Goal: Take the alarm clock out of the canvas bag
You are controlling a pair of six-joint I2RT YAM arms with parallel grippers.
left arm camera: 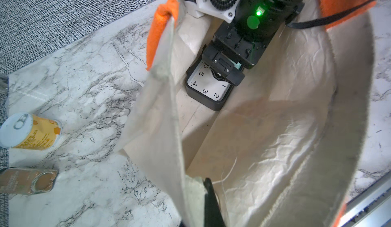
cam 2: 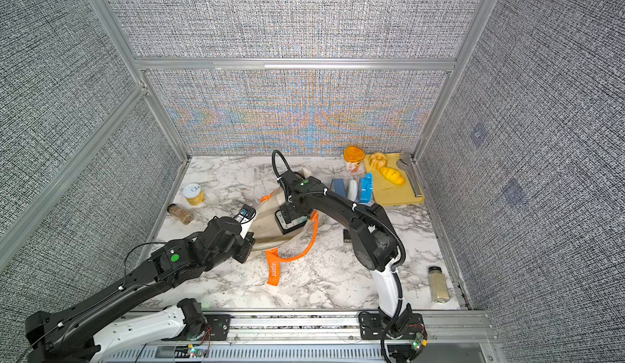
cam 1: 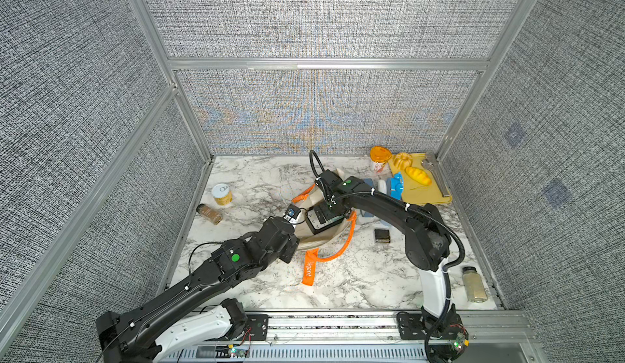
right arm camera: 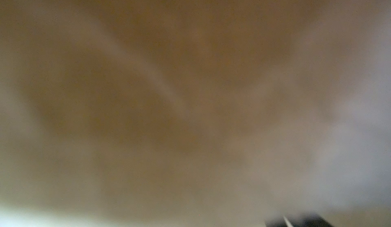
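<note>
The canvas bag [left arm camera: 277,137] with orange straps lies open on the table's middle. Inside it is the black alarm clock [left arm camera: 207,84] with a white face. My right gripper is down in the bag over the clock, partly covering its face; how its fingers stand is hidden. My left gripper is at the bag's near-left rim, shut, with the pale bag edge beside it; whether cloth is between its fingers is unclear. The right wrist view shows mostly blurred bag lining.
A can [cam 1: 221,192] and a jar [cam 1: 208,213] lie at left. A yellow board [cam 1: 426,192] with food stands at back right, beside blue items. A small black object [cam 1: 382,235] and a spice jar [cam 1: 474,283] are at right. The front middle is clear apart from straps.
</note>
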